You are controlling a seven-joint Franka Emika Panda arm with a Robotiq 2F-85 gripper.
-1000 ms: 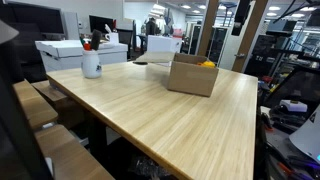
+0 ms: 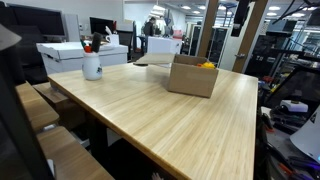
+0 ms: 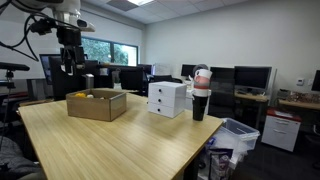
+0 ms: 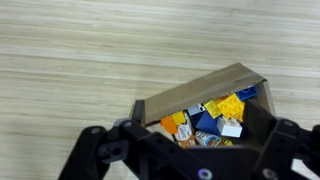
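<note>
A brown open cardboard box stands on the wooden table, and colourful toy blocks lie in it. Yellow, blue, orange and white pieces show in the wrist view, with part of the box hidden behind the gripper body. High above the box hangs my gripper, pointing down and clear of it. In the wrist view the gripper is open, its two fingers wide apart. Nothing appears held between them.
A white container with dark and red items stands at the table's far left edge. White drawers stand on the table. Much of the wooden tabletop is bare.
</note>
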